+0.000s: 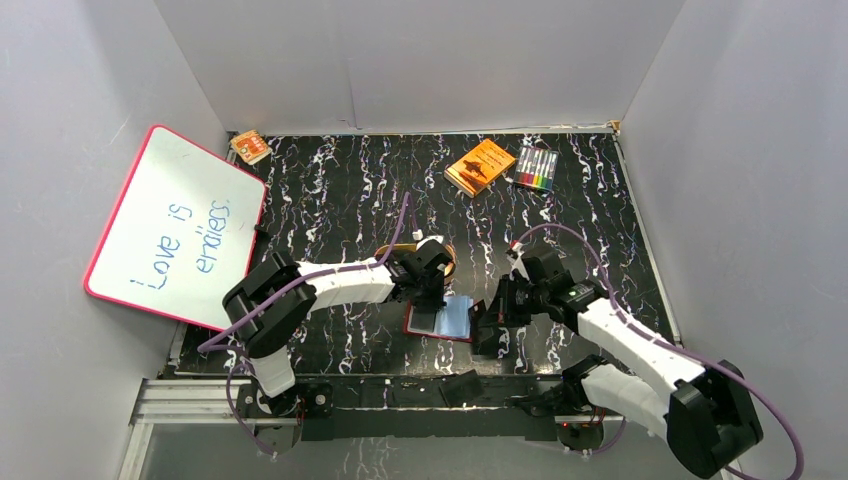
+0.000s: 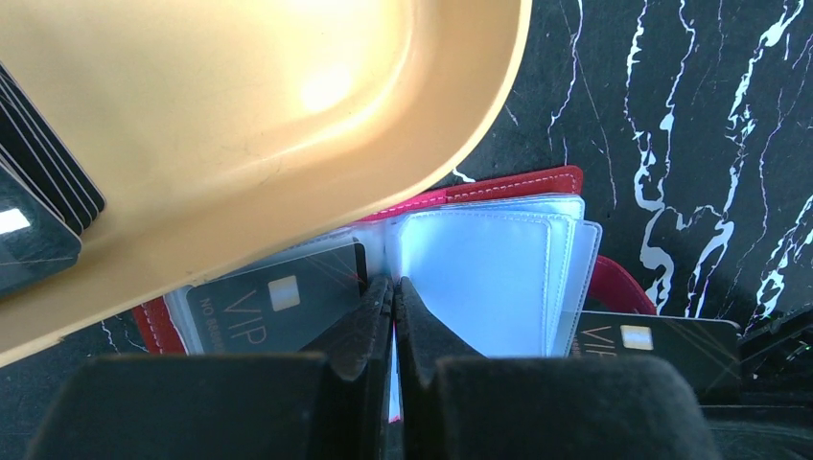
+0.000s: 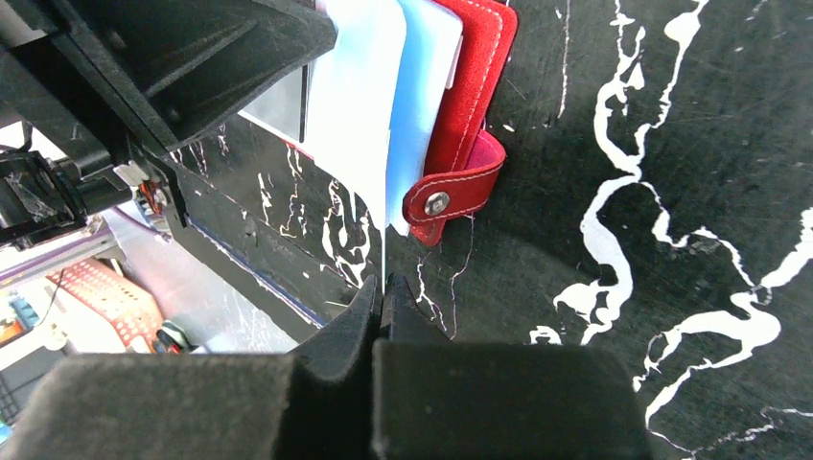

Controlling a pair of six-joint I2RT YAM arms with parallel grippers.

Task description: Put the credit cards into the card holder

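Note:
The card holder lies open on the table, red outside with clear sleeves; a dark VIP card sits in its left side. My left gripper is shut, with its fingertips down at the middle fold beside the sleeves. Whether any sleeve is pinched between them cannot be made out. My right gripper is shut on a black VIP card, which is nearly edge-on in the right wrist view. That card is just right of the sleeves, its near edge close to the holder's strap.
A tan tray with several dark cards stands behind the holder, under the left arm. The holder's snap strap sticks out to the right. A book and marker set lie far back.

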